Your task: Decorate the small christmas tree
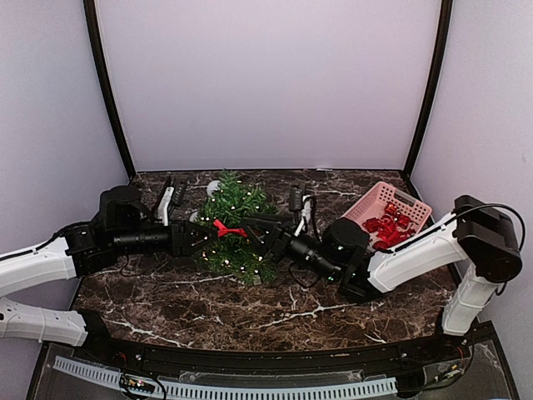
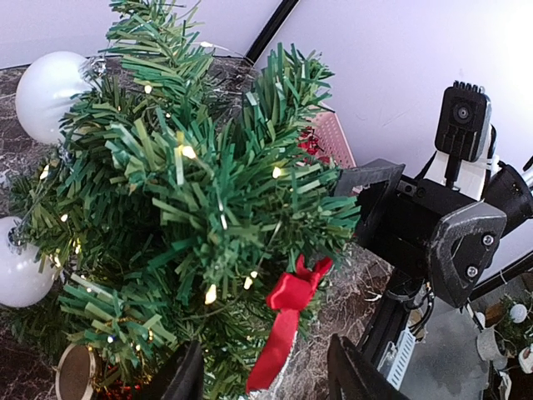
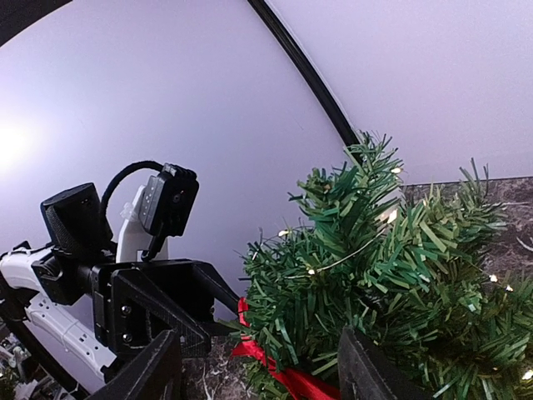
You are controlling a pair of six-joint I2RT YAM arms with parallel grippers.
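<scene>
The small green tree (image 1: 241,200), strung with lit lights, stands between my two arms. On its front branches hangs a red ribbon bow (image 2: 293,292), one tail trailing down. My left gripper is open in front of the tree; the ribbon's tail lies in view between its fingers without being gripped. In the right wrist view, my right gripper is open too, with the red ribbon (image 3: 300,382) seen loose between its spread fingers. White balls (image 2: 52,96) hang on the tree's left side. The bow's attachment to the branch is hidden by needles.
A pink basket (image 1: 412,200) with several red ornaments stands at the back right, beyond my right arm. The marble tabletop (image 1: 225,312) is clear in front of the tree. Both grippers are close to each other.
</scene>
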